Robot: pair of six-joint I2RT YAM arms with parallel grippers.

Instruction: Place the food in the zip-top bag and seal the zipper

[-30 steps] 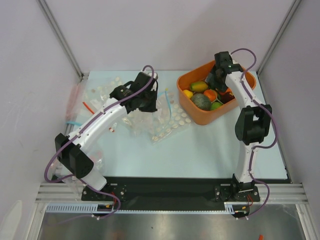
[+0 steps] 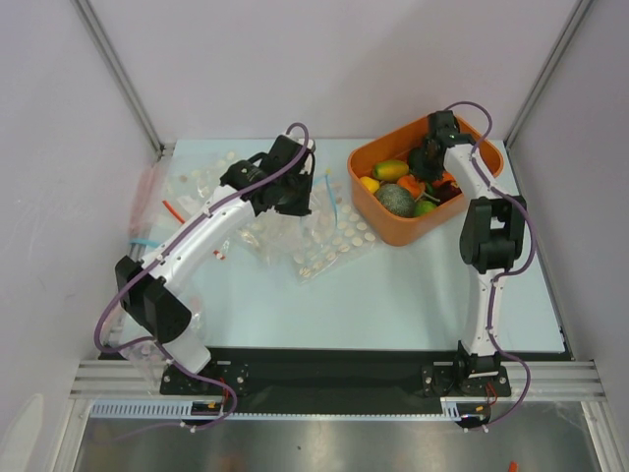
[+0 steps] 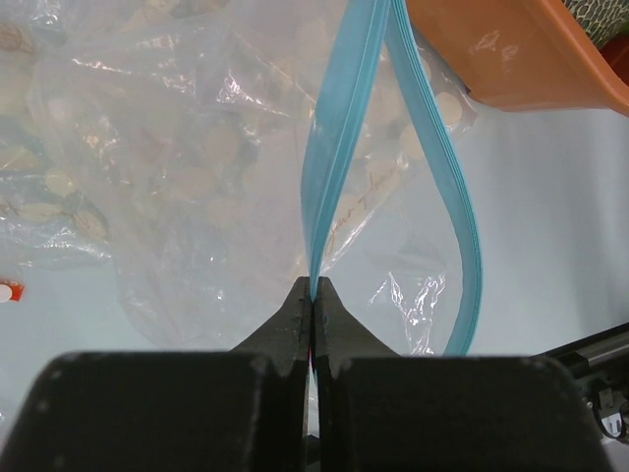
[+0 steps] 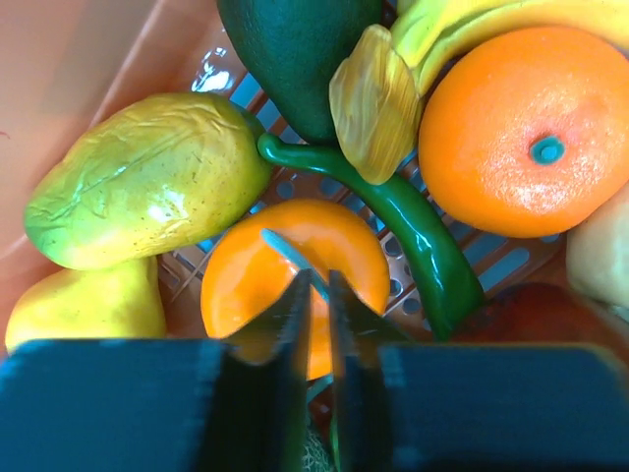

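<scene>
The clear zip top bag lies mid-table; its blue zipper strip forms a loop in the left wrist view. My left gripper is shut on one side of that strip, and the loop stands apart on the right. Inside the orange basket is the food. My right gripper is down over a round orange fruit, its fingers slightly apart. The fruit's blue-green stem reaches to the fingertips; whether they touch it cannot be told.
Around that fruit lie a mango, a yellow pear, a green pepper, an avocado, another orange and bananas. A green melon sits near the basket's front wall. The front table is clear.
My right gripper has moved slightly right and toward the front, over the round orange fruit in the basket. The left arm has shifted only slightly; the bag looks nearly unchanged.
</scene>
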